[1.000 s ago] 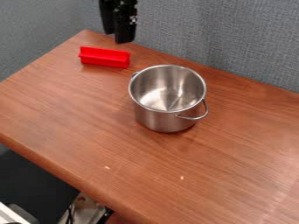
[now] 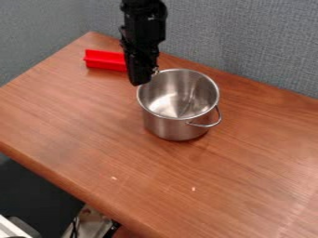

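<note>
A black gripper (image 2: pixel 143 72) hangs from the top of the view, its fingertips low at the back-left rim of a steel pot (image 2: pixel 179 116) with side handles. Whether the fingers are apart or closed on the rim or handle is hard to tell. A red block (image 2: pixel 103 59) lies behind the gripper to the left, partly hidden by it.
The wooden table (image 2: pixel 87 139) is clear in front and to the right. A grey fabric panel (image 2: pixel 248 46) borders the back. Dark floor and some equipment show beyond the lower-left edge.
The gripper has come down and slightly to the right, from above the red block to the pot's back-left rim. The pot and block appear unmoved.
</note>
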